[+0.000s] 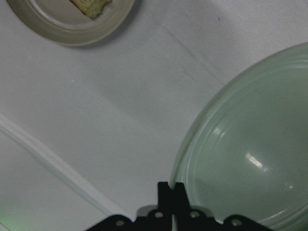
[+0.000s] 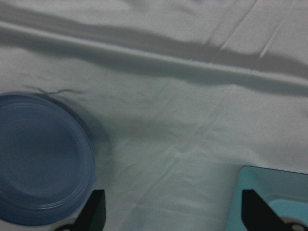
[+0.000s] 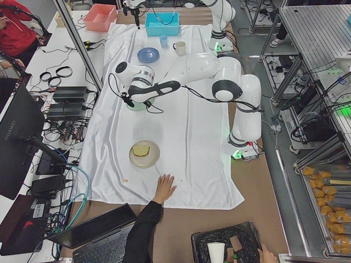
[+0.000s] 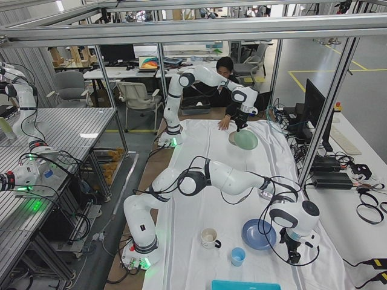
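My left gripper is shut on the rim of a pale green plate (image 1: pixel 250 144), held above the cloth. The beige plate (image 3: pixel 152 157) with a bread slice (image 3: pixel 140 149) lies on the near part of the cloth in the camera left view. My right gripper stands open over the cloth at the far end, between a blue plate (image 2: pixel 38 154) and a turquoise bin (image 2: pixel 255 183).
A mug (image 4: pixel 208 237) and blue cup (image 4: pixel 237 256) stand by the blue plate. A person's hand (image 3: pixel 164 189) rests near the beige plate; a black tray (image 3: pixel 216 238) is beside them. The cloth's middle has free room.
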